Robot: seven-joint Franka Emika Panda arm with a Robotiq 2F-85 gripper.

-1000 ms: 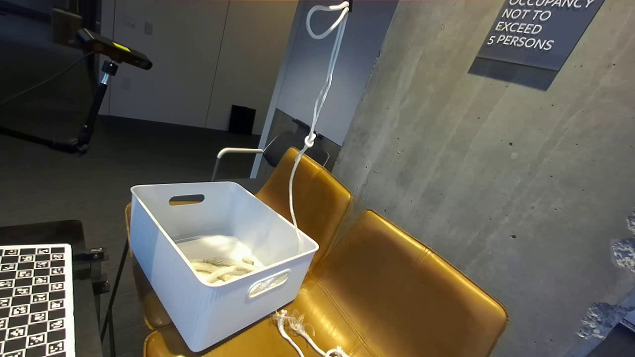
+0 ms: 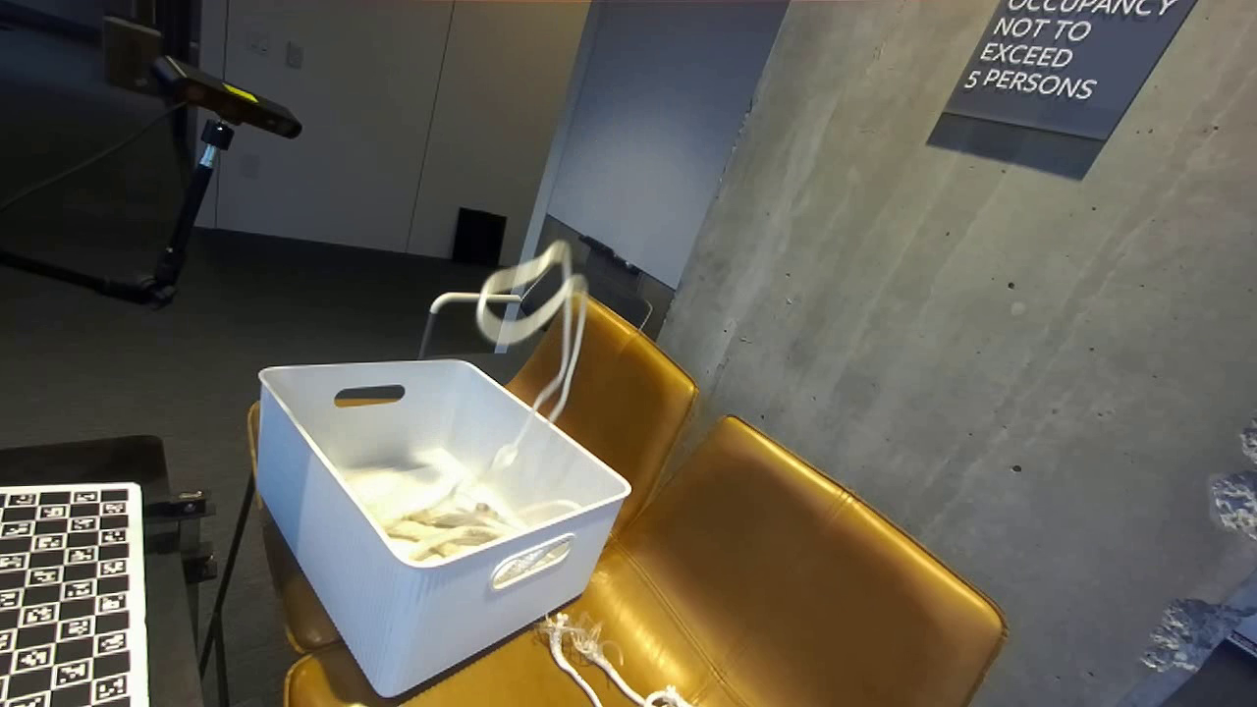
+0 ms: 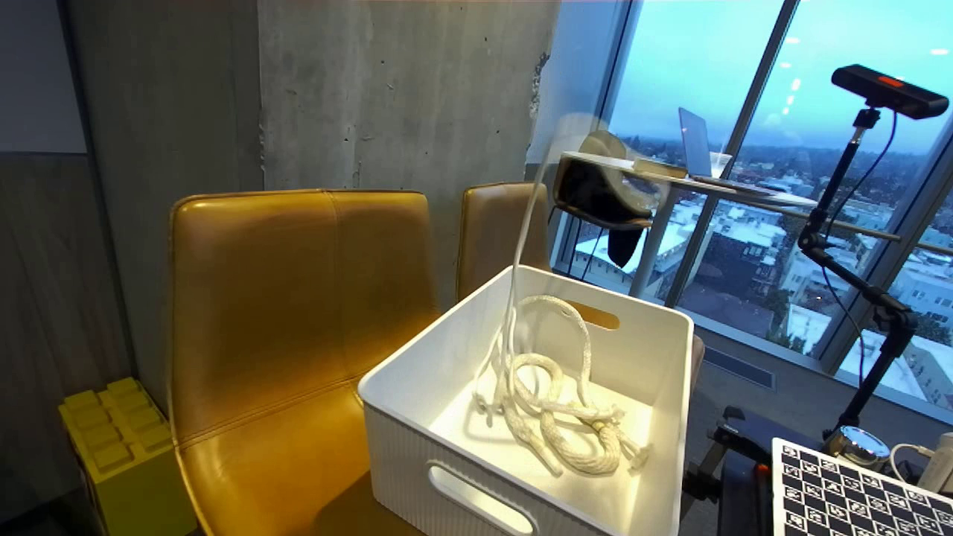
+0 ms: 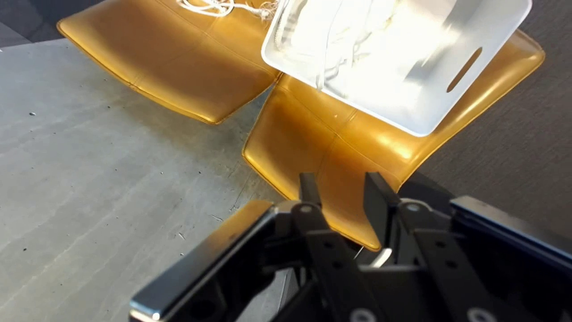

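In the wrist view my gripper stands with its two fingers apart and no object between them. It is outside both exterior views. A thin white rope [image 2: 571, 353] hangs in the air above the white bin [image 2: 342, 577], its upper loop blurred and its lower part inside. Exterior view 2 shows the strand [image 3: 523, 234] running down into the bin, where thicker cream rope [image 3: 596, 460] lies coiled on the floor. Glare hides much of the bin's inside in the wrist view.
The bin stands on a tan leather chair beside another chair [image 2: 813, 530]. Another white rope [image 2: 572, 672] with frayed ends lies on a seat outside the bin. A concrete wall [image 2: 896, 295] rises behind; a patterned board [image 2: 71, 589] and camera stand [image 2: 189, 224] are opposite.
One second ago the rope hung from my gripper at the top of exterior view 1. Now its loop is lower and further left, clear of the fingers, with more rope inside the bin.
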